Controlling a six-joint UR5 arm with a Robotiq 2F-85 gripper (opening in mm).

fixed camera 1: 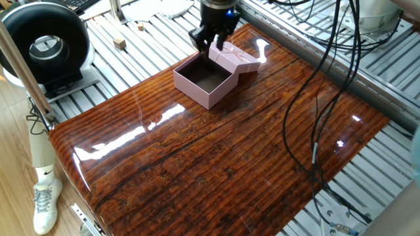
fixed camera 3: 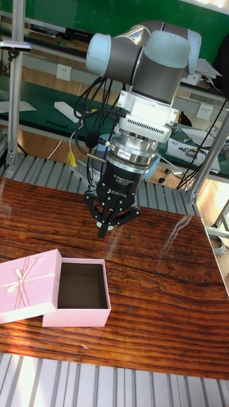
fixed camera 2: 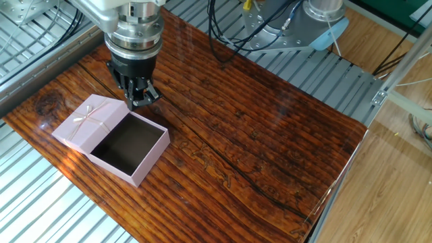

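Observation:
A pink box (fixed camera 1: 209, 97) with a dark inside stands uncovered on the wooden table. Its pink lid (fixed camera 2: 88, 125), tied with a ribbon bow, leans tilted against one side, partly over the rim. My gripper (fixed camera 3: 103, 231) hangs pointing down, above the table near the box's far side. Its black fingers (fixed camera 3: 124, 215) come together at the tips; nothing shows clearly between them. In exterior view 1 the gripper (fixed camera 1: 205, 54) overlaps the box's far corner and the lid, while exterior view 2 places it beside the rim. The box looks empty as far as its inside shows.
The glossy wooden table (fixed camera 2: 236, 148) is bare apart from box and lid. Black cables (fixed camera 1: 321, 98) hang over one side. Two small wooden blocks (fixed camera 1: 119, 44) lie on the slatted metal surface beyond the table, near a black ring-shaped device (fixed camera 1: 49, 49).

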